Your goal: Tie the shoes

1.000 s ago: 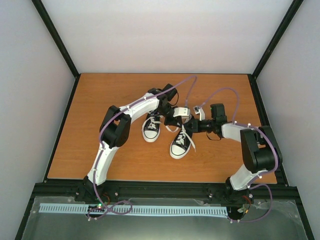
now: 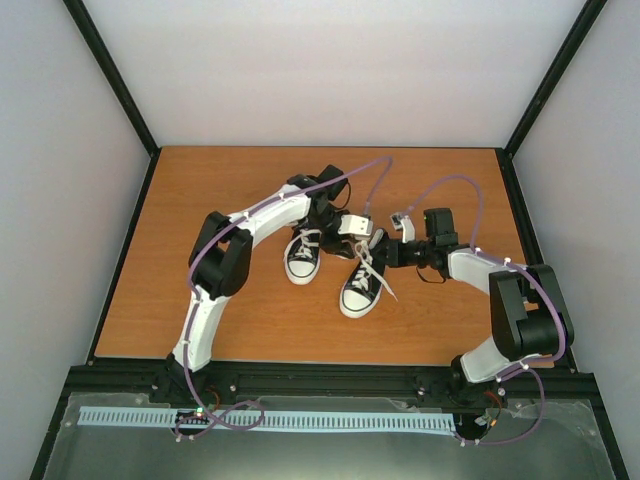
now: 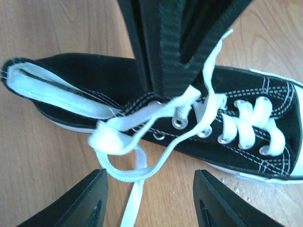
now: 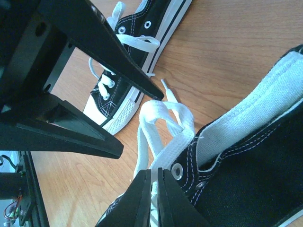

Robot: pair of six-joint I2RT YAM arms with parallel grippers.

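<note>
Two black sneakers with white laces and toes stand side by side, a left shoe [image 2: 302, 258] and a right shoe [image 2: 362, 292]. Over the right shoe's eyelets rises a loop of white lace [image 3: 187, 135]. My left gripper [image 2: 347, 247] is open beside that loop; its fingers [image 3: 78, 205] stand well apart, with nothing gripped. From the other side my right gripper is shut at the lace, its tips touching it in the left wrist view. Whether lace is pinched between them I cannot tell. The left shoe's lace [image 4: 142, 43] hangs in a loop over its side.
Both grippers stand very close together above the right shoe. The wooden table [image 2: 180, 300] is clear on the left and along the front. A loose lace end [image 3: 132, 205] lies on the table beside the right shoe.
My left gripper has shifted slightly left and toward the front. The lace strand that hung between the shoes no longer shows there; lace now bunches by the right shoe's opening. The right gripper barely moved.
</note>
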